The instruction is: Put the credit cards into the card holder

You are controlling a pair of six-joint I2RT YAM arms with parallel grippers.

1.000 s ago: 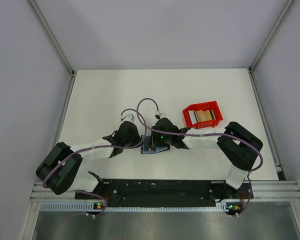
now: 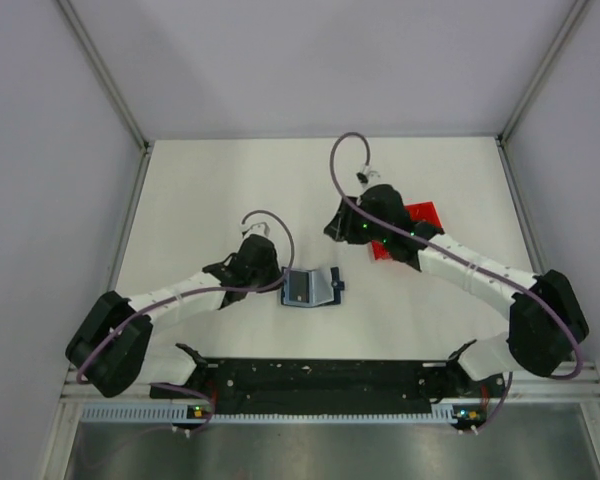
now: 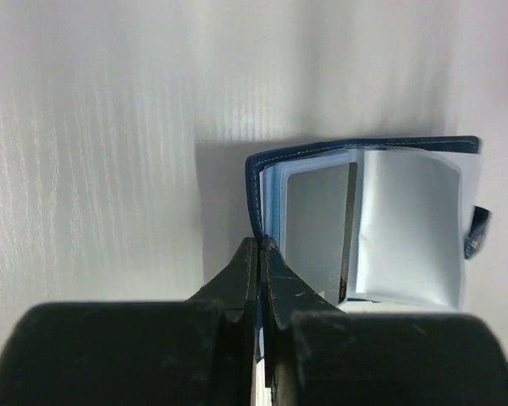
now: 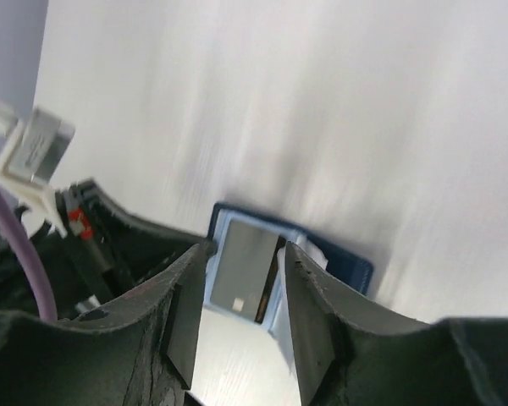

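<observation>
The card holder (image 3: 406, 220), dark blue with clear sleeves, lies open on the table. My left gripper is shut at its left edge, apparently pinching it. A dark card (image 4: 242, 266) shows in the holder's left sleeve. My right gripper is open and raised above and beyond the holder, with nothing seen between its fingers. In the top view the red tray (image 2: 424, 213) stands at the back right, partly hidden by the right arm; its cards are hidden.
The white table (image 2: 200, 180) is clear at the back and left. Both arms reach in from the front corners, with the walls close at the sides.
My right arm has risen from the holder and swung toward the back right, now covering part of the red tray. My left gripper has barely moved.
</observation>
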